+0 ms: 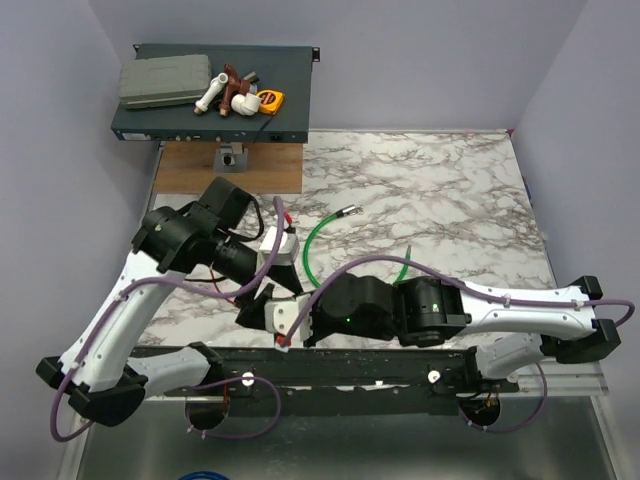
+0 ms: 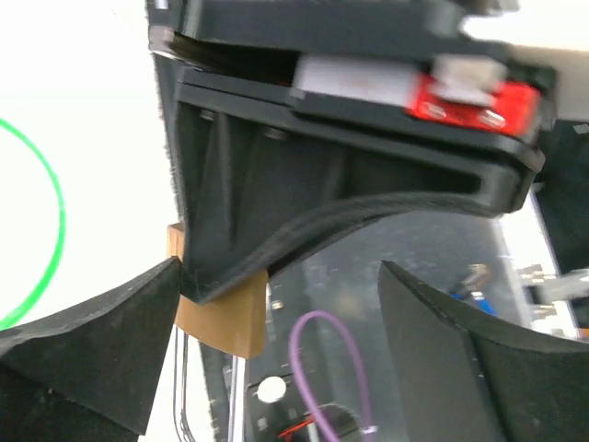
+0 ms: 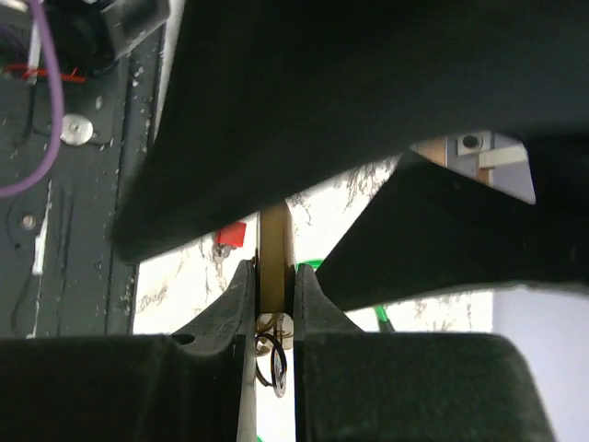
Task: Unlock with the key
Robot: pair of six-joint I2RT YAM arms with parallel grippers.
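Note:
In the right wrist view my right gripper is shut on a brass-coloured block [image 3: 272, 249], with key rings [image 3: 276, 368] hanging below it. In the left wrist view the block [image 2: 221, 313] sits behind the right gripper's black body, between the fingers of my left gripper, which stand apart. From above, both grippers meet near the front middle of the marble table [image 1: 440, 190], and the block is hidden.
A shelf [image 1: 170, 120] with a case, white and brown fittings and a tape measure stands at the back left. A green hose [image 1: 325, 223] lies mid-table. The back right of the table is clear.

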